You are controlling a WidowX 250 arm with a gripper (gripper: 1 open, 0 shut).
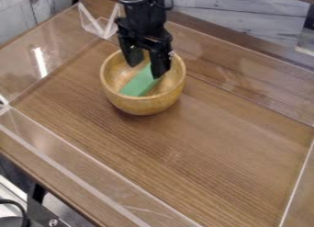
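Observation:
A wooden bowl point(143, 103) sits on the wooden table toward the upper middle of the camera view, with a green object point(142, 82) lying inside it. My black gripper point(145, 60) hangs over the back part of the bowl, its fingers spread open above and beside the green object's far end. I cannot tell whether they touch it.
The wooden table point(185, 171) is bare in front of and to the right of the bowl. A clear plastic piece stands near the back left, and cables lie beyond the table's left edge at the lower left.

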